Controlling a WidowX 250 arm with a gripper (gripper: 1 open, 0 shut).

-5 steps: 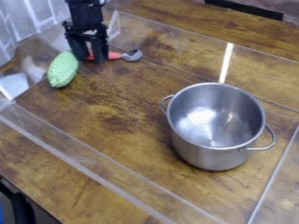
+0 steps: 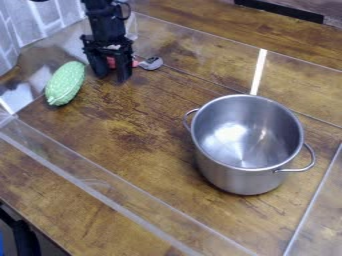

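My black gripper [image 2: 110,64] reaches down from the top left onto a red-handled metal tool [image 2: 150,64] lying on the wooden table, its red part mostly hidden by the fingers. Whether the fingers are open or shut on it is too small to tell. A pale green cabbage-like vegetable [image 2: 64,83] lies to the left of the gripper.
A large steel pot [image 2: 247,150] with two handles stands on the right. The middle and lower left of the table [image 2: 120,170] are clear. Transparent strips run along the table's edges.
My gripper has moved slightly down and forward over the red-handled tool, covering more of its red part. The pot is where it was; the vegetable has shifted slightly left and toward the front.
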